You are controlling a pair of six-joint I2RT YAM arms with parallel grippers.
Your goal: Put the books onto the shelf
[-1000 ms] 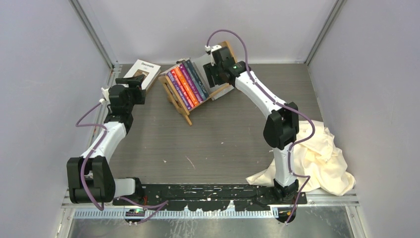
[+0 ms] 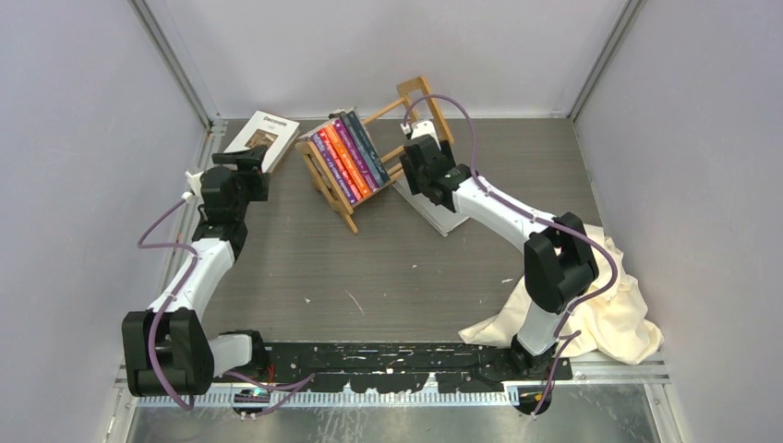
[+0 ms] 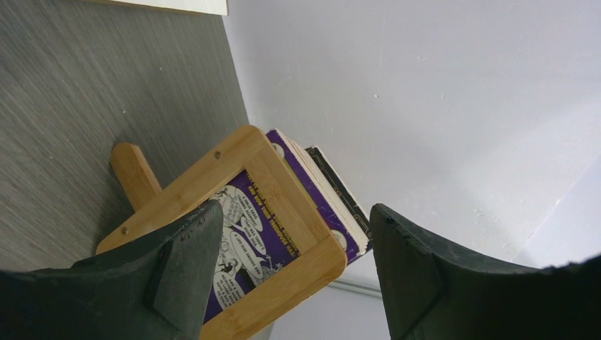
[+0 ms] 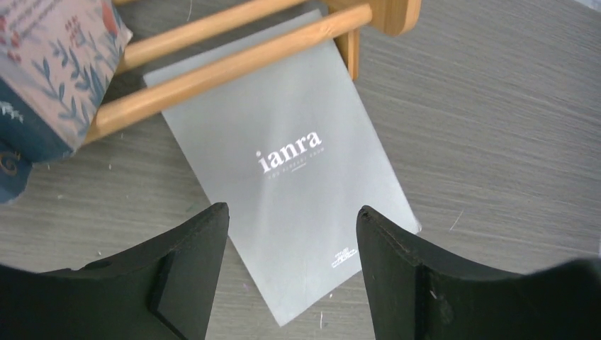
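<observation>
A wooden rack [image 2: 355, 226] holds several upright books [image 2: 343, 158] with purple, orange and blue spines; it shows near in the left wrist view [image 3: 286, 291]. A grey "ianra" book [image 4: 290, 191] lies flat on the table, partly under the rack's rails [image 4: 241, 64]. My open right gripper hangs above it, nothing between the fingers. A white "Decorate" book [image 2: 272, 126] lies at the back left. My left gripper [image 2: 244, 166] is open and empty near that book, facing the rack's end.
The front middle of the table [image 2: 369, 286] is clear. A cream cloth [image 2: 619, 314] lies heaped at the front right. Walls bound the table at the back and sides.
The grey book, upright in the rack a second ago, now lies flat beneath it. My right gripper has moved right and toward the front. The left arm has shifted slightly.
</observation>
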